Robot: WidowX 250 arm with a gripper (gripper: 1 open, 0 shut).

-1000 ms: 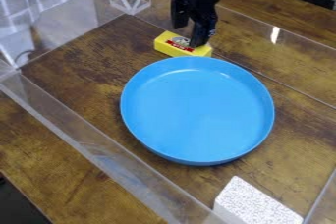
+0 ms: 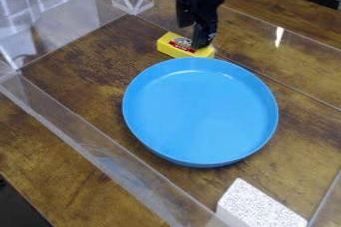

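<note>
My black gripper (image 2: pixel 197 27) hangs at the top middle of the camera view, fingers open, just above a small yellow box (image 2: pixel 170 47) with a red and dark label. Its tips partly overlap the box in view; I cannot tell whether they touch it. In front of the box lies a large blue plate (image 2: pixel 200 112), empty.
A white speckled block (image 2: pixel 260 209) lies at the lower right. Clear walls or edges run along the left and right of the wooden table. Bare wood is free left and right of the plate.
</note>
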